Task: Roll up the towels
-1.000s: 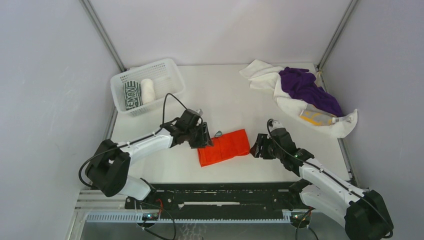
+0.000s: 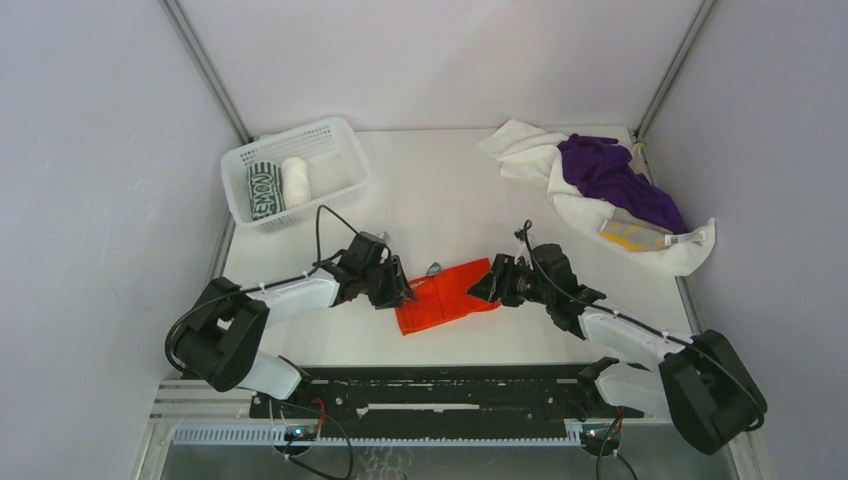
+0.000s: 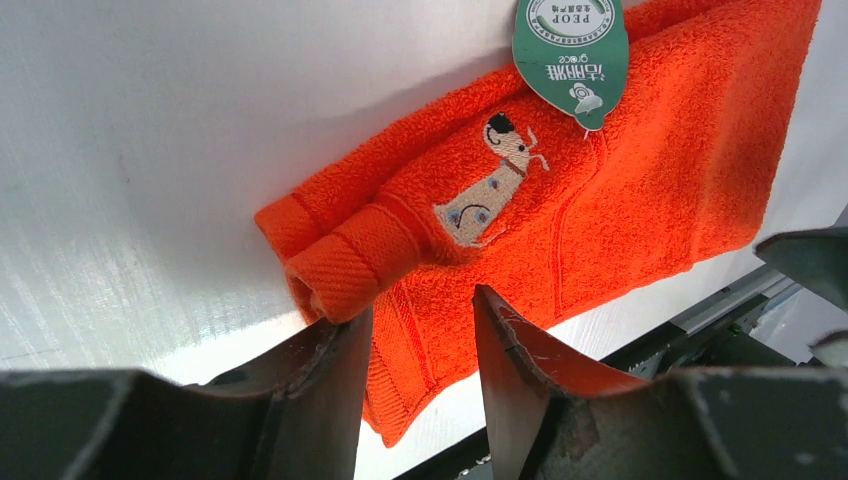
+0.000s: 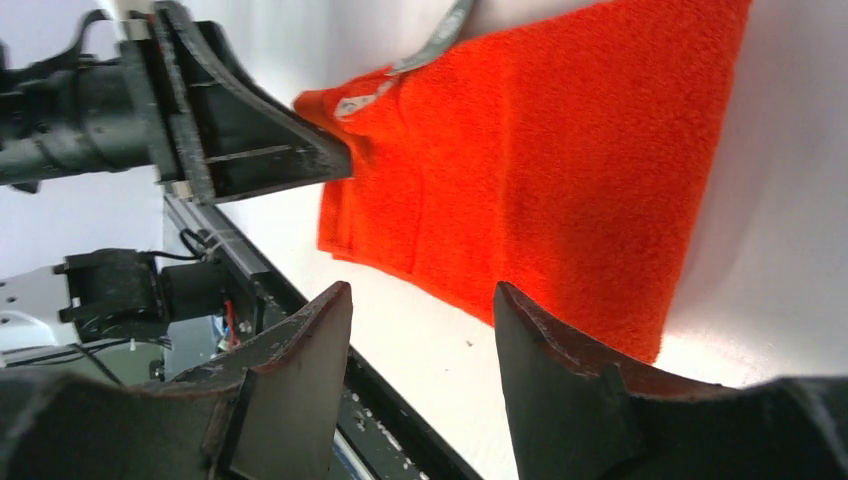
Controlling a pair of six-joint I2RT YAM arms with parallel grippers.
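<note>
An orange-red towel [image 2: 440, 298] lies folded into a long strip at the front middle of the table. Its left end is curled over in a small fold [image 3: 345, 265], beside an embroidered dog [image 3: 485, 190] and a green tag [image 3: 572, 60]. My left gripper stands part open at that end, its left finger close against the fold; whether they touch I cannot tell. Over the towel's right end hovers my right gripper, fingers wide apart and holding nothing.
A white basket [image 2: 345, 150] at the back left holds a green-and-white rolled towel [image 2: 265, 190] and a white roll [image 2: 295, 182]. Heaped at the back right are a purple towel [image 2: 615, 178] and white towels [image 2: 685, 255]. The table's back middle is clear.
My left gripper has come slightly frontward and left at the towel's left end. The right gripper has moved left, from beside the towel to over its right end.
</note>
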